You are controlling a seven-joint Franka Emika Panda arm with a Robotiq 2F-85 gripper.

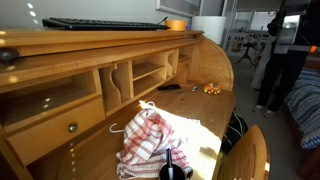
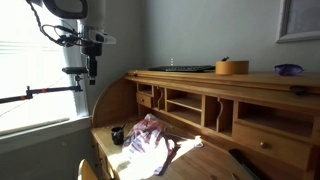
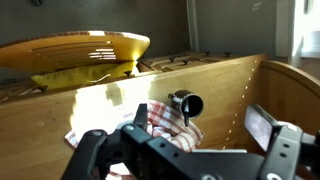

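Observation:
A white cloth with a red check lies crumpled on the wooden desk. Close to it stands a black mug, cut off by the lower edge in exterior view 1; from the wrist the mug shows its open top beside the cloth. High above the desk, at upper left in exterior view 2, hangs my gripper, well apart from mug and cloth. In the wrist view its dark fingers look spread, and nothing shows held between them.
The desk's raised back has cubbyholes and drawers; a black keyboard and an orange bowl sit on top. A wooden chair stands at the front. Small orange-yellow items lie at the far end.

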